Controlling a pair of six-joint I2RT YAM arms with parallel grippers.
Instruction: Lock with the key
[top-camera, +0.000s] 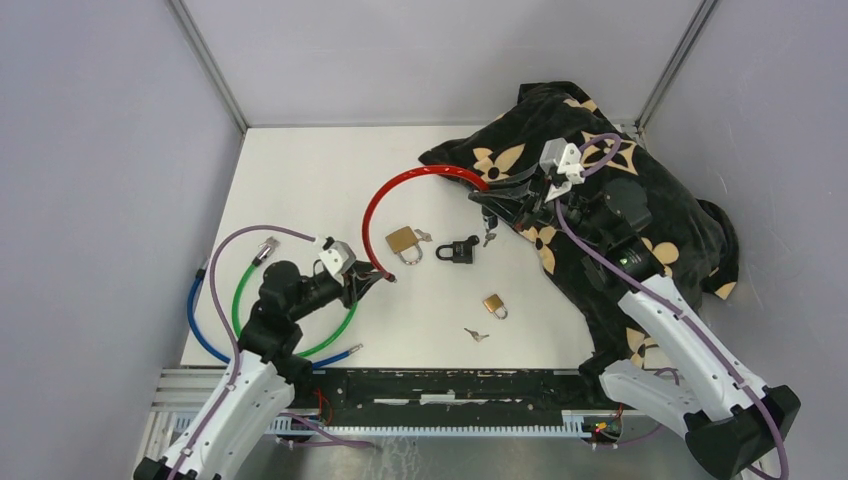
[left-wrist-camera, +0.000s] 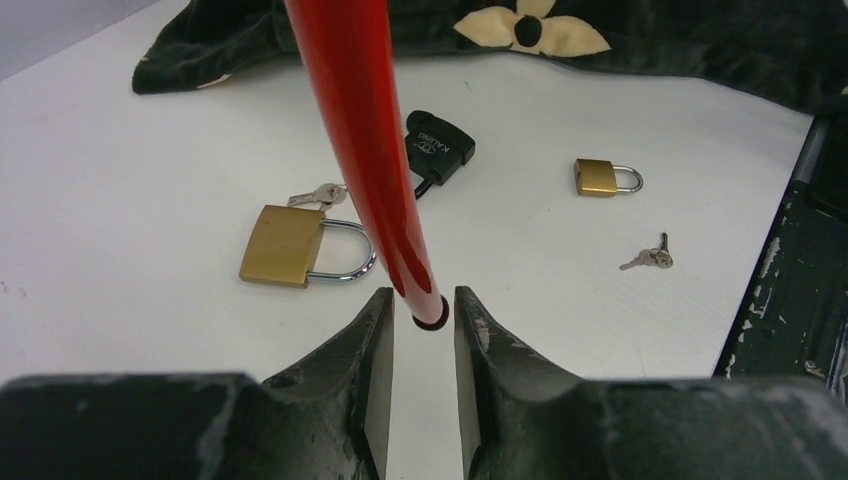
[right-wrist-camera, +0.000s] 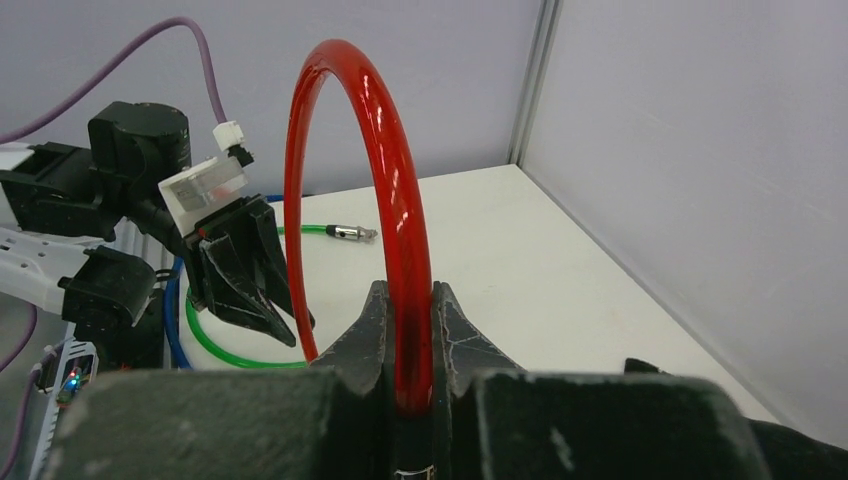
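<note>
A thick red cable lock (top-camera: 378, 205) arches between my two arms above the table. My right gripper is shut on one end of it; below that gripper in the top view hangs a dark lock barrel with keys (top-camera: 489, 239). My left gripper is open, its fingers (left-wrist-camera: 377, 350) apart. The cable's free end (left-wrist-camera: 430, 312) shows in the gap between the left fingertips or just beyond; whether a finger touches it I cannot tell. The left gripper also appears beside the cable in the right wrist view.
A large brass padlock (top-camera: 403, 240), a black padlock (top-camera: 460, 252), a small brass padlock (top-camera: 493, 304) and loose keys (top-camera: 476, 334) lie mid-table. Green (top-camera: 239, 300) and blue cables (top-camera: 193, 308) curl on the left. A dark patterned cloth (top-camera: 640, 190) covers the right.
</note>
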